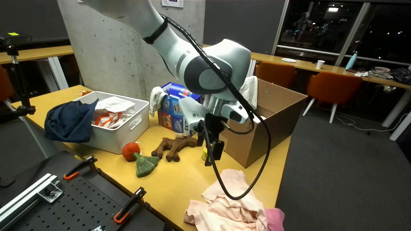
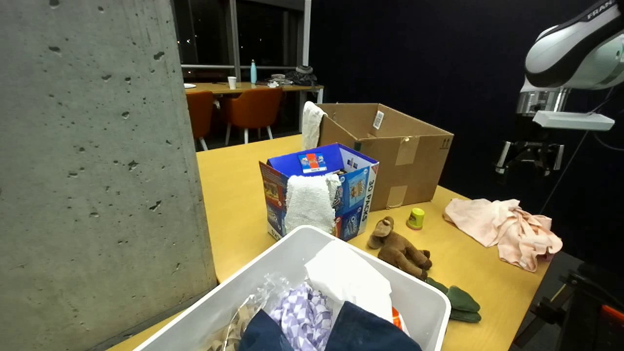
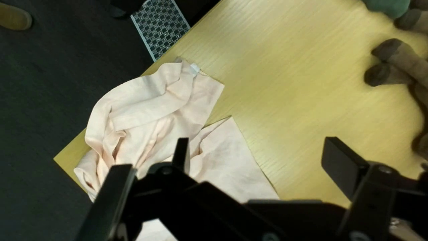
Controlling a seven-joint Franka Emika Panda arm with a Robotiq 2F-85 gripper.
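Note:
My gripper (image 1: pixel 208 150) hangs above the table, open, with nothing between its fingers. In exterior view 2 the gripper (image 2: pixel 527 166) stands well above the pale pink cloth (image 2: pixel 507 227). That cloth (image 1: pixel 231 204) lies crumpled by the table's near right corner, with a brighter pink piece (image 1: pixel 274 218) beside it. The wrist view looks down on the cloth (image 3: pixel 150 116), partly covered by the left finger. A brown plush animal (image 2: pixel 399 251) lies on the table, and a small yellow tub (image 2: pixel 416 218) stands near the cardboard box; in exterior view 1 my gripper partly hides the tub.
The cardboard box (image 1: pixel 266 134) stands at the right and a blue snack box (image 2: pixel 358 196) beside it. A white bin (image 1: pixel 115 140) holds cloths and bags. Red and green plush pieces (image 1: pixel 145 165) lie in front of it. Bare table separates the plush animal from the cloth.

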